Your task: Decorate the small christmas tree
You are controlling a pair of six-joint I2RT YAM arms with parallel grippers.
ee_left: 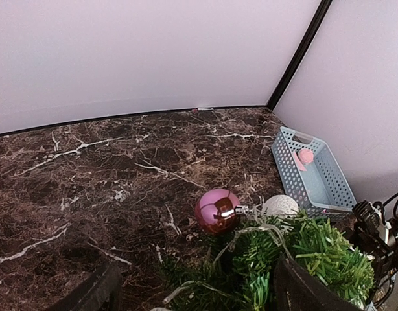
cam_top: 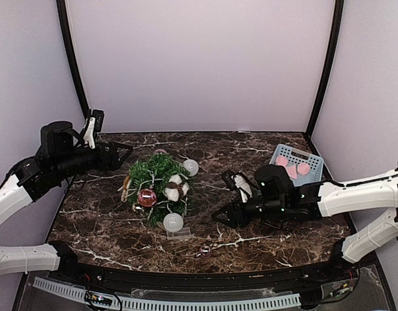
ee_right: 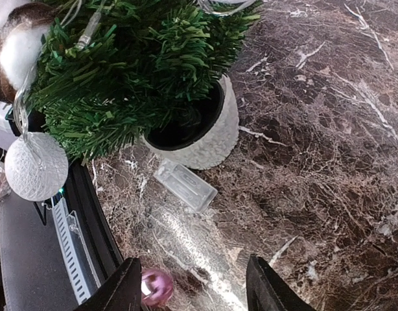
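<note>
The small tree (cam_top: pixel 153 175) carries pink and white baubles (cam_top: pixel 174 222), a cotton flower (cam_top: pixel 176 191) and lights. A loose pink bauble (ee_right: pixel 157 289) lies near the front edge, just beyond the open fingers of my right gripper, which hovers right of the tree. My left gripper (cam_top: pixel 119 155) is raised at the tree's upper left; in its wrist view the fingers stand apart at the bottom edge, and whether anything is between them is hard to tell.
A blue basket (cam_top: pixel 316 170) with pink pieces stands back right. A clear block (ee_right: pixel 185 186) lies by the tree's white pot (ee_right: pixel 202 149). The back of the table is otherwise clear.
</note>
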